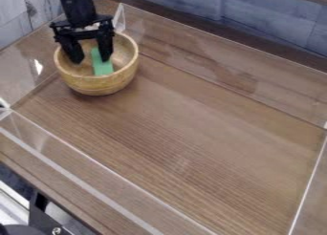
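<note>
A wooden bowl (117, 78) sits at the upper left of the table, with a green item (102, 65) inside it. My black gripper (82, 50) reaches down from the top edge over the bowl's back half, its fingers spread and open, low over the inside of the bowl beside the green item. Whether it touches the item I cannot tell.
The wooden table (205, 134) is bare to the right and in front of the bowl. A pale edge runs along the right side, and dark clutter shows beyond the lower left corner.
</note>
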